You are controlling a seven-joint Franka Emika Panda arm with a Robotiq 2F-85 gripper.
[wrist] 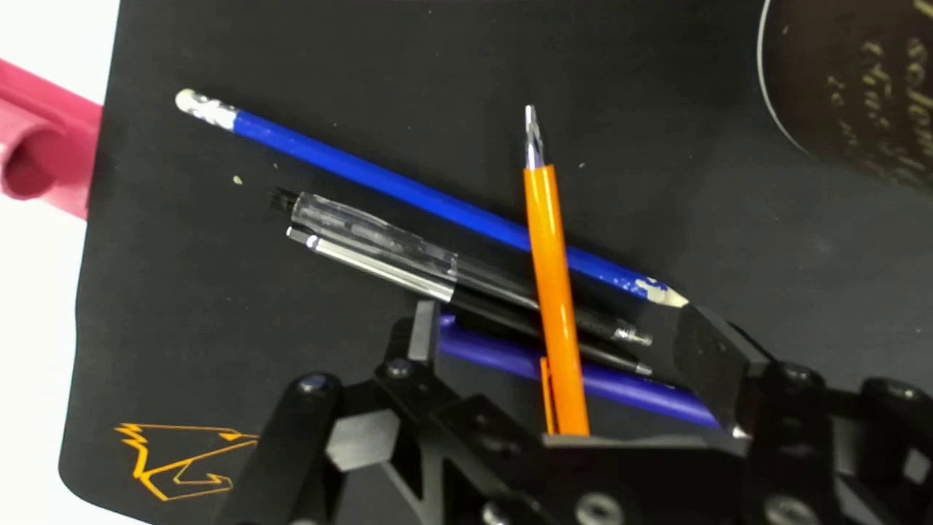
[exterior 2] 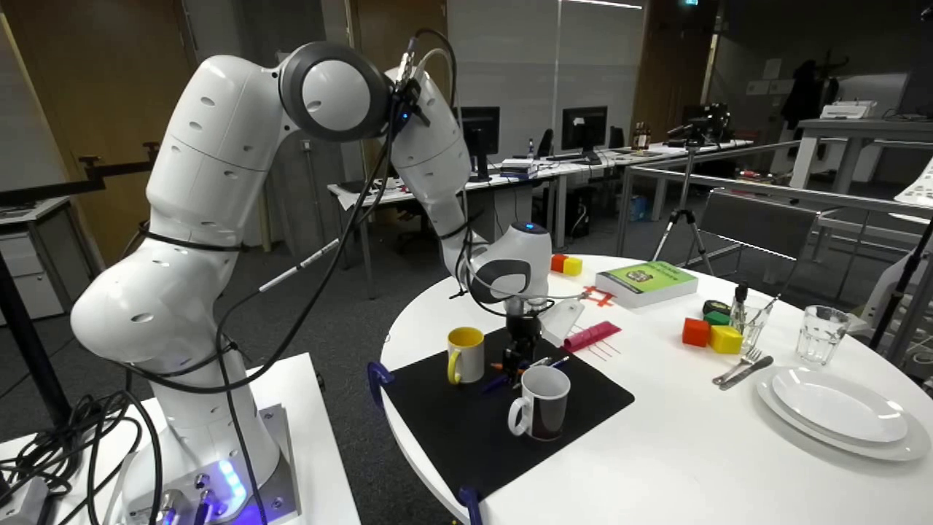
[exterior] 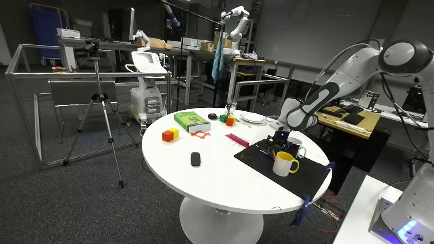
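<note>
My gripper is low over the black mat [wrist: 236, 289], its two fingers wide apart, one fingertip [wrist: 425, 331] on the left and the other on the right. In the wrist view an orange pen [wrist: 552, 280] lies across a blue pencil [wrist: 376, 179], clear-and-black pens [wrist: 385, 240] and a purple pen [wrist: 634, 389]. The gripper body reaches up to the orange pen's lower end. The right fingertip is close to the pencil's point; whether they touch I cannot tell. Nothing is clamped.
A dark-and-white mug [exterior 2: 544, 404] stands close beside the gripper, a yellow-and-white mug [exterior 2: 467, 357] on its other side. Past the mat's edge lies a pink holder [wrist: 52, 144]. The table [exterior: 223, 179] is bare at the front, near a black phone-like object [exterior: 195, 159].
</note>
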